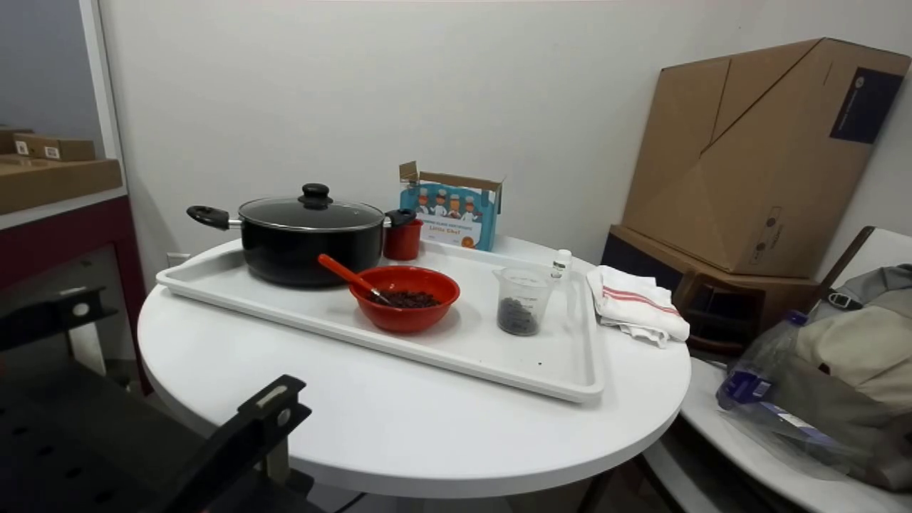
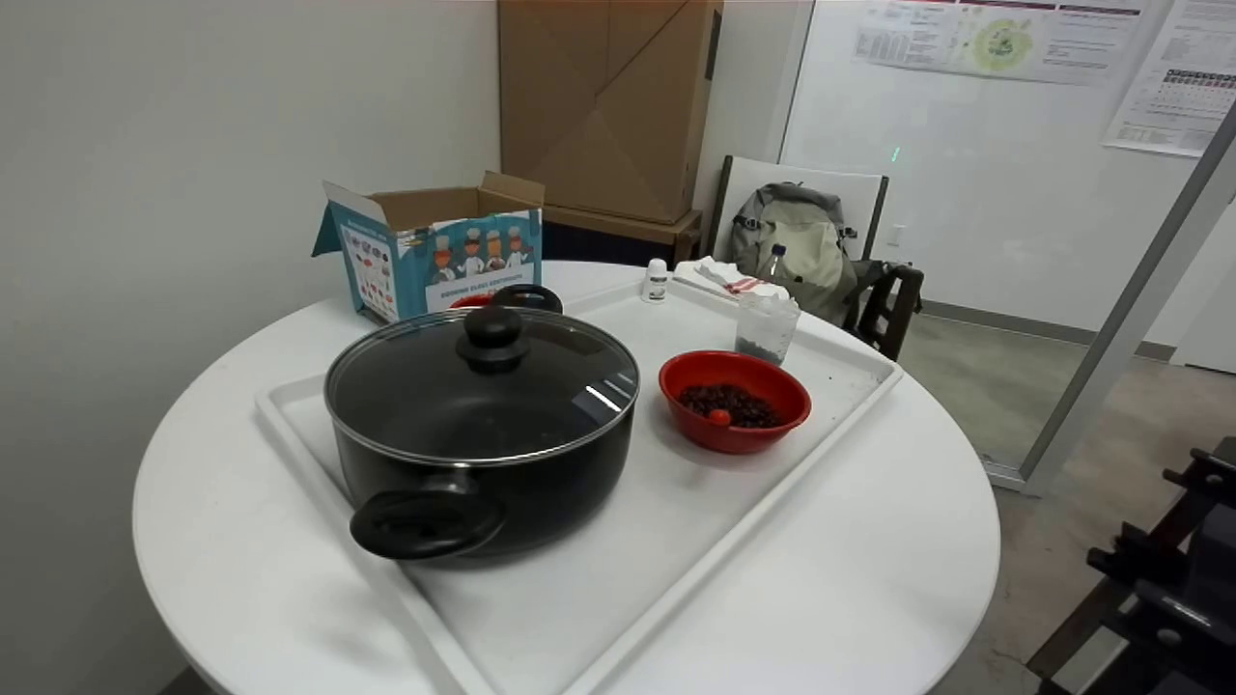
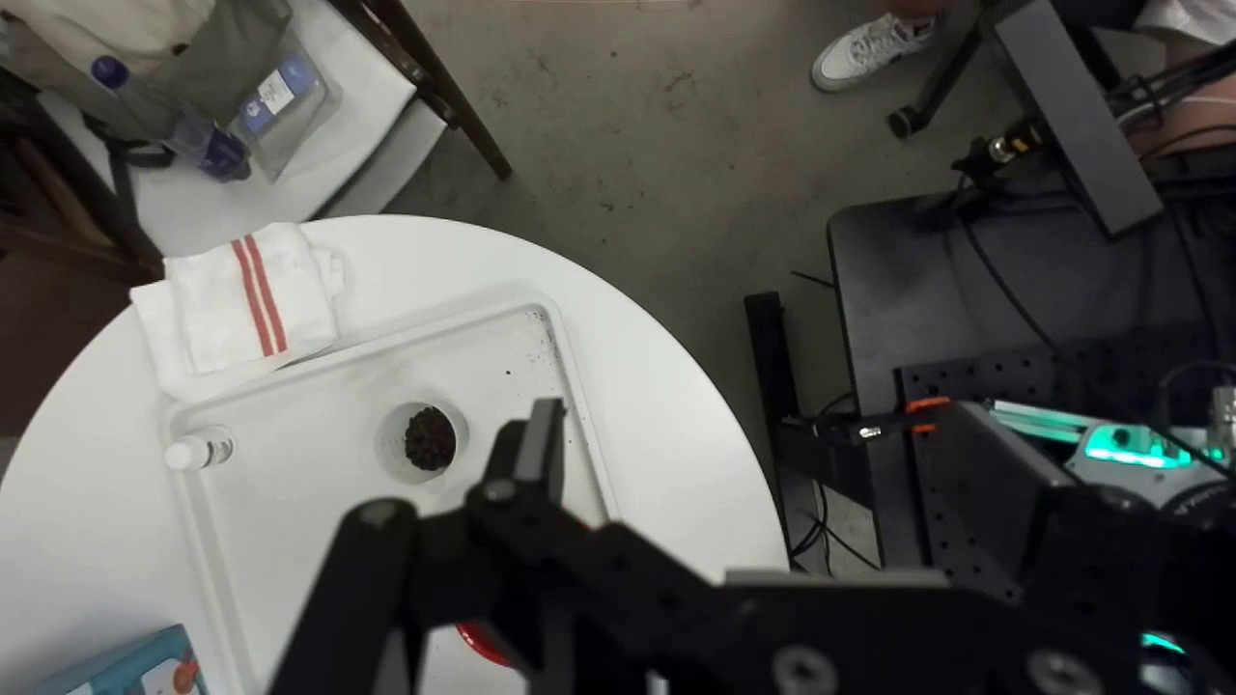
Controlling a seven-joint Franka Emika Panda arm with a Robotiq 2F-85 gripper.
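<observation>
A red bowl of dark pieces stands on the white tray, a red-handled spoon leaning on its rim. To its right is a clear measuring cup, partly filled with similar dark pieces. On the tray's other side sits a black pot under a glass lid. My gripper shows only in the wrist view, as a dark blurred shape above the table; how far apart its fingers are is unclear. It partly covers the red bowl, and no held object shows.
Behind the pot are a red cup and an open blue box. A small white bottle stands at the tray's far end, close to a folded towel. The table's front is bare.
</observation>
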